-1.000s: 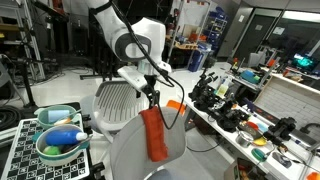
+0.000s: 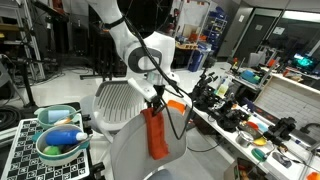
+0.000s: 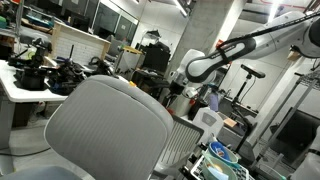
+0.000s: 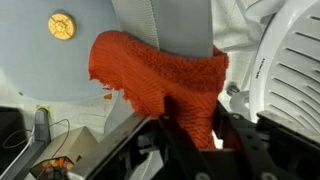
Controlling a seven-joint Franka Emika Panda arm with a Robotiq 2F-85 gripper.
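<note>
A red-orange cloth (image 2: 155, 133) hangs over the top edge of a grey chair back (image 2: 128, 150). In exterior view 1 my gripper (image 2: 154, 103) is low at the cloth's upper end. Close up in the wrist view, the cloth (image 4: 150, 72) lies across the chair's edge, with its near end bunched at my gripper. The fingers stand on either side of that bunch, but dark parts and folds hide whether they clamp it. From exterior view 2 the chair back (image 3: 95, 110) stands in front, and the cloth cannot be made out.
A white slatted plastic chair (image 2: 118, 97) stands just behind the cloth. Bowls with small objects (image 2: 62, 138) sit at the left. A cluttered worktable (image 2: 285, 165) runs along the right, with open floor (image 2: 205, 145) between.
My arm has come down and slightly to the right, bringing the gripper to the cloth's upper end. The cloth and chairs have stayed in place.
</note>
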